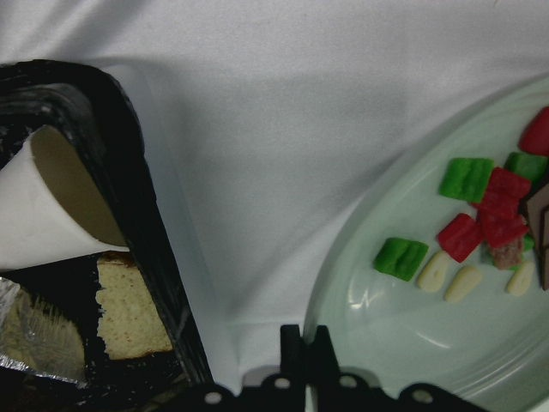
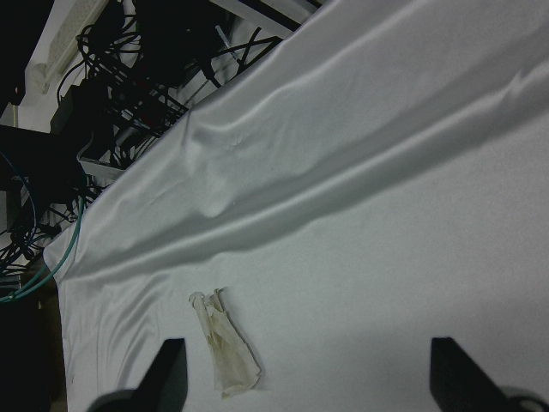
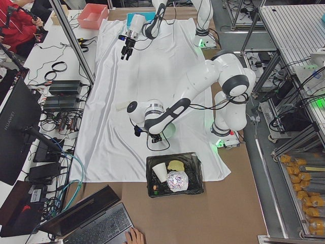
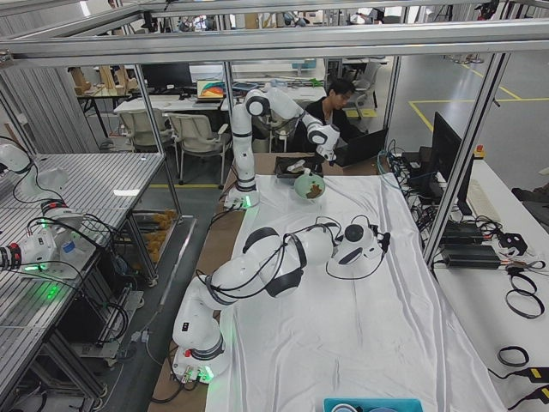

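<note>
My left gripper looks shut, its fingertips at the rim of a pale green plate (image 1: 360, 318); whether it pinches the rim is unclear. Green, red, cream and brown pieces lie on the plate. Left of it is a black tray (image 1: 129, 172) holding a white cup (image 1: 26, 210), bread (image 1: 129, 305) and crumpled wrapping (image 1: 39, 335). My right gripper stands open above the white cloth, nothing between its fingers. A creased beige strip (image 2: 223, 343) lies on the cloth in the right wrist view.
A blue bin (image 4: 371, 403) sits at the cloth's far end from the tray. Cables and monitors (image 4: 450, 163) line the side table. A laptop (image 3: 89, 223) with someone's hand (image 3: 136, 236) is near the black tray. The middle of the cloth is largely clear.
</note>
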